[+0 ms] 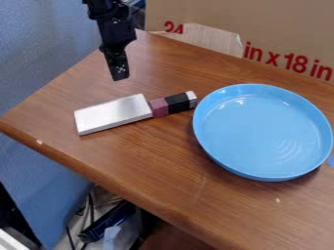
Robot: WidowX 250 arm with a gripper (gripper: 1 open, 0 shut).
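The black gripper (117, 66) hangs over the back left of the wooden table, above and behind a white cleaver-like bar (112, 114) with a dark red and black end. I cannot tell whether its fingers are open or shut. The bar lies flat on the table, its dark end (175, 103) toward a blue plate (261, 132) on the right. The gripper is apart from both.
A cardboard box (261, 24) with red printing stands along the back. The near part of the table (196, 205) and the area under the gripper are clear. Past the left edge are cables and clutter below.
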